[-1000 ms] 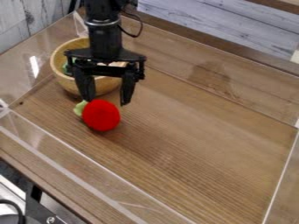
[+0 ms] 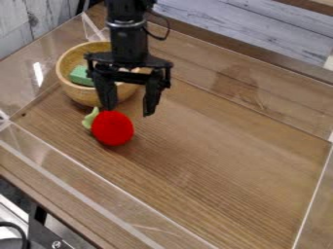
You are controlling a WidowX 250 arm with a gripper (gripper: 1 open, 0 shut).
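Observation:
My gripper (image 2: 130,95) is a dark two-fingered tool, its fingers spread open above and behind a red round object (image 2: 112,127), with nothing visible between them. The red object rests on the wooden table, with a small light-green piece at its upper left. Behind the gripper, a tan bowl (image 2: 68,68) holds something green (image 2: 78,75), partly hidden by the arm.
The wooden table (image 2: 228,156) is clear across the right and front. Its edges show at the left and right, with a dark cable at the lower left.
The gripper has risen slightly and shifted a little right, away from the red object, showing more of the green item in the bowl.

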